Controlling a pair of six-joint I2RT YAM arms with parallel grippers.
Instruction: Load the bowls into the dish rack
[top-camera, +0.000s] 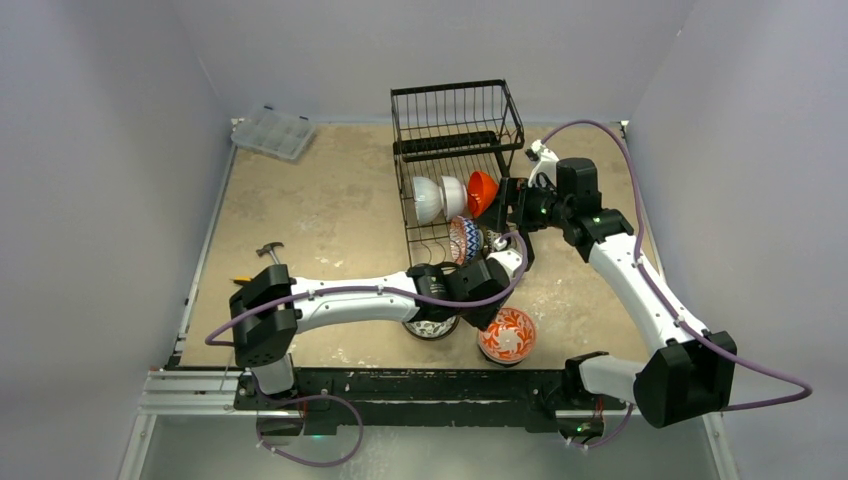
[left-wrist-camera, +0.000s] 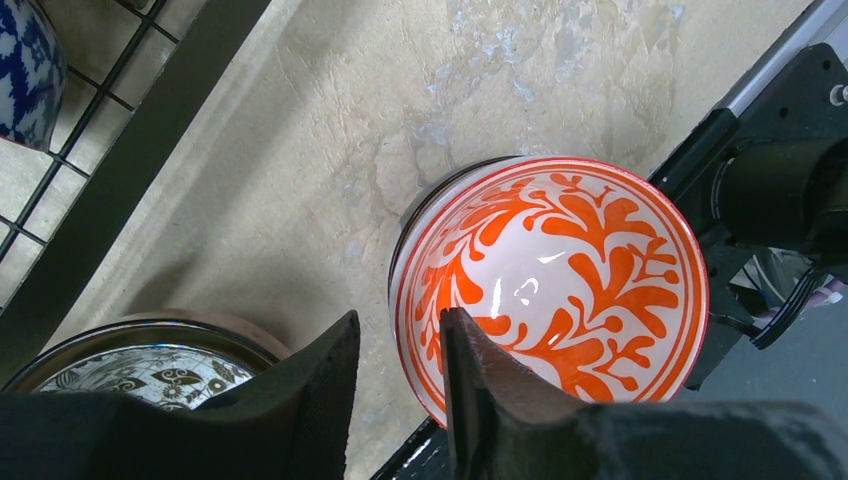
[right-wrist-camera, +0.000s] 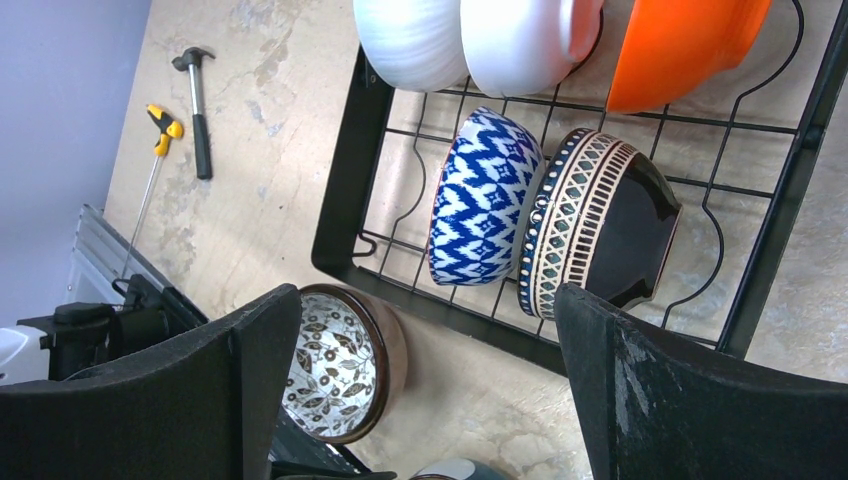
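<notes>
An orange-and-white patterned bowl, stacked on a dark-rimmed one, stands near the front edge. My left gripper is partly open at its rim: one finger outside, the other over the inside, no contact visible. A brown leaf-patterned bowl stands left of that stack. In the black dish rack lie two white bowls, an orange bowl, a blue-and-white bowl and a black banded bowl, all tilted on their sides. My right gripper hangs open above the rack, empty.
A hammer and a yellow-handled screwdriver lie at the table's left. At the back left sits a clear plastic box. The table between the box and the rack is bare.
</notes>
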